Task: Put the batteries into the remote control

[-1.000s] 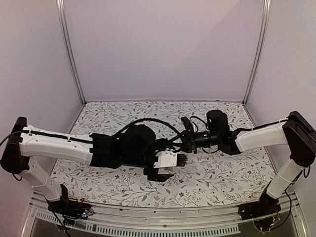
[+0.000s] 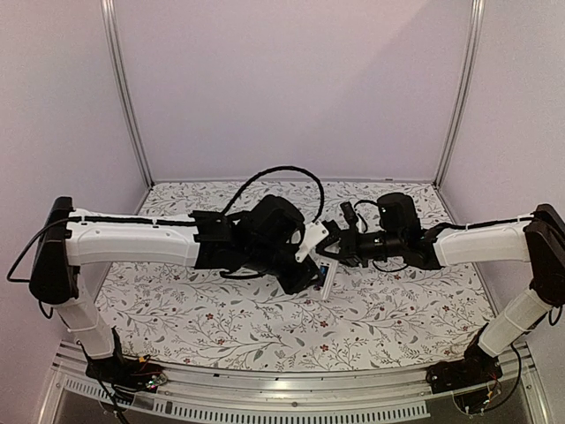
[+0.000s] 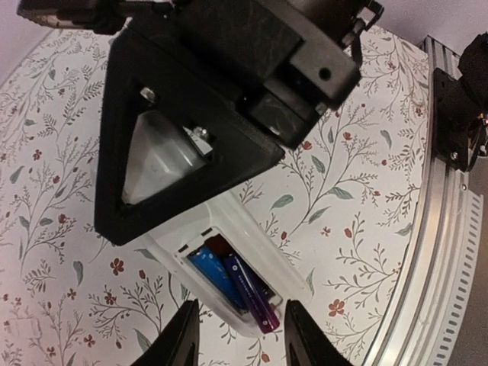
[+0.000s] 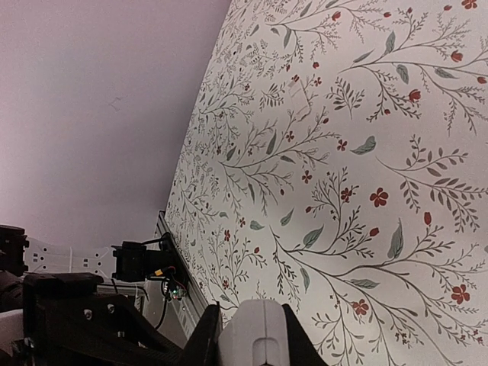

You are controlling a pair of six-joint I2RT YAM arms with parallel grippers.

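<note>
The white remote (image 3: 210, 217) is held in my right gripper, which is shut on it. Its battery compartment faces my left wrist camera, with a blue battery (image 3: 216, 274) lying inside and a dark purple battery (image 3: 250, 293) beside it, the purple one's lower end appearing to sit over the compartment's end. My left gripper is part open just beyond that lower end, with nothing seen between its fingertips. In the top view the left gripper (image 2: 305, 278) is beside the remote (image 2: 328, 278), partly covering it.
The floral table surface (image 2: 194, 327) is clear around the arms. A metal rail (image 2: 282, 375) runs along the front edge, and pale walls stand at the sides and back.
Over the last second the left arm has moved toward the back and slightly right, uncovering part of the remote in the top view. The right arm has moved slightly back and right.
</note>
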